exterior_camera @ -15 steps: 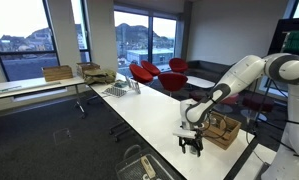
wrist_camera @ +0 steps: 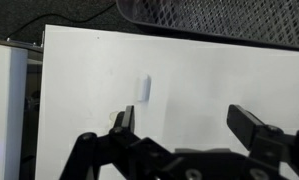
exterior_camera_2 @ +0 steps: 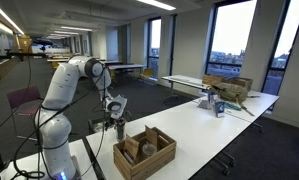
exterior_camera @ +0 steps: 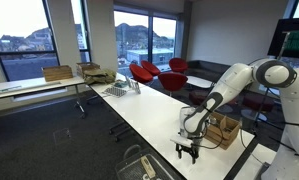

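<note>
My gripper stands open above the white table (wrist_camera: pixel 199 80), its two dark fingers wide apart with nothing between them. Beyond the fingertips, nearer the left one, a small white cylindrical object (wrist_camera: pixel 143 88) rests on the tabletop in the wrist view. A small pale round spot lies close to the left finger; what it is cannot be told. In exterior view 1 the gripper (exterior_camera: pixel 186 150) hangs low over the near part of the table. Exterior view 2 shows the arm (exterior_camera_2: pixel 74 95) reaching down over the table, the fingers too small to make out.
A wooden box (exterior_camera_2: pixel 144 150) with compartments stands on the table near the arm. Past the table's edge sits a dark mesh basket (wrist_camera: pixel 224 20). The long tabletop (exterior_camera: pixel 139 110) is mostly clear, with several items at its far end.
Over the last second the gripper has come down slightly and toward the near edge of the table. The box and the table have stayed put.
</note>
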